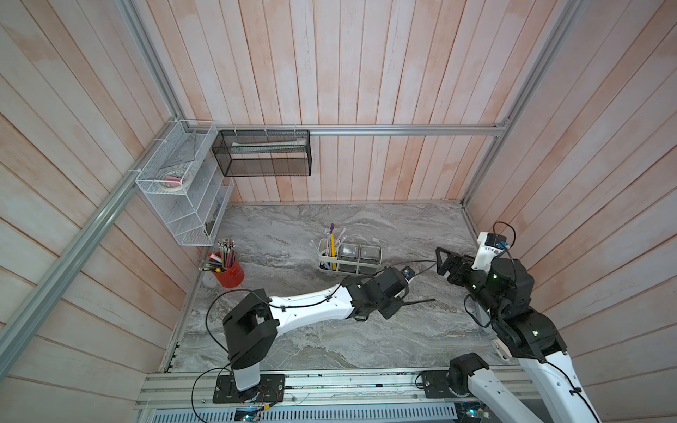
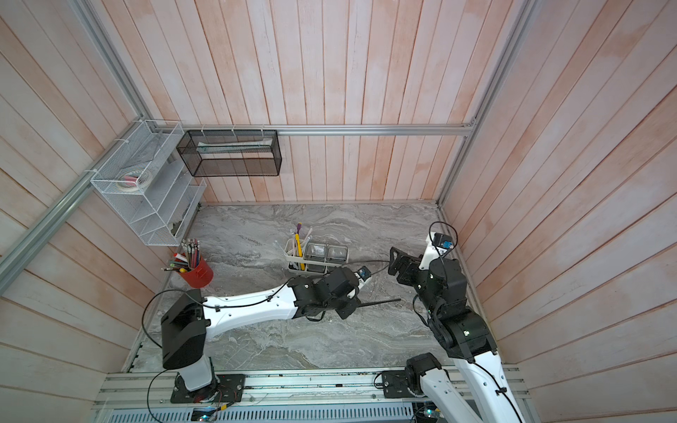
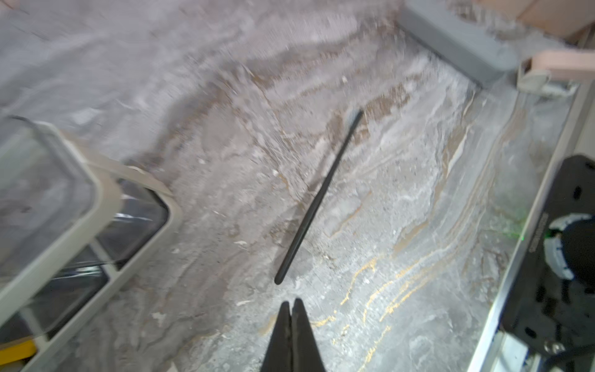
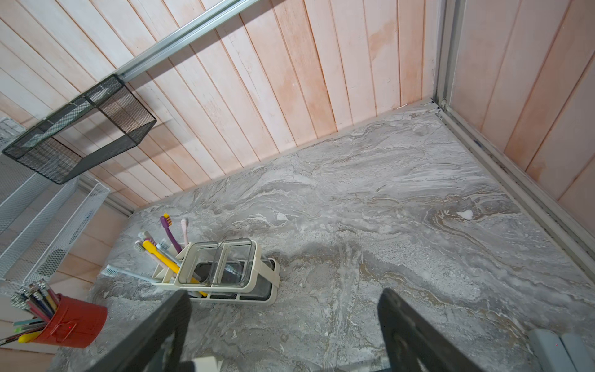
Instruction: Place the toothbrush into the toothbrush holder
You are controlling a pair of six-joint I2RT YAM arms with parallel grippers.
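Observation:
A dark, slim toothbrush point(image 3: 319, 198) shows against the counter in the left wrist view, its near end just beyond my left gripper. That gripper's fingertips are together with nothing visible between them, and a small gap separates them from the brush. From above, the toothbrush point(image 1: 421, 301) reaches rightward from beside the left hand. The white toothbrush holder point(image 1: 349, 263) stands behind the left arm, with a yellow brush and several others in its left part. My right gripper is open and empty, raised at the right side.
A red cup of pens point(image 1: 229, 273) stands at the left. A white wire shelf point(image 1: 187, 183) and black mesh basket point(image 1: 262, 152) hang behind. Cables droop between the arms. The back right of the counter point(image 4: 384, 192) is bare.

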